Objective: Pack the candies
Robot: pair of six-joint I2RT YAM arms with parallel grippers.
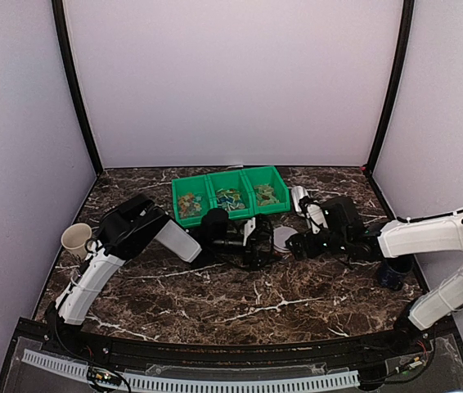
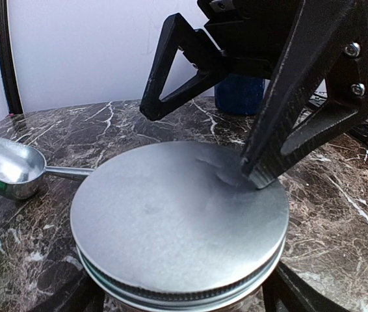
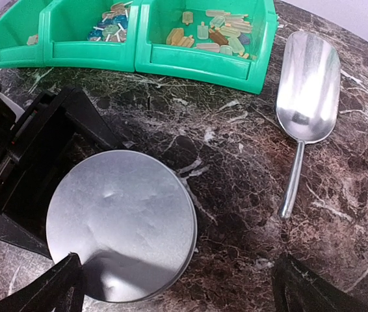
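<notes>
A round container with a silver lid (image 1: pixel 284 237) stands at the table's middle, filling the left wrist view (image 2: pixel 177 214). My left gripper (image 1: pixel 264 250) is low around its side, its fingers mostly hidden under the lid. My right gripper stands open just over the container's right side; in the left wrist view one of its fingertips reaches the lid's top. A metal scoop (image 3: pixel 307 84) lies on the table right of the green bins. These bins (image 1: pixel 227 173) hold wrapped candies in three compartments.
A beige cup (image 1: pixel 76 239) stands at the far left and a dark blue cup (image 1: pixel 395 270) at the right. The front of the marble table (image 1: pixel 240 303) is clear.
</notes>
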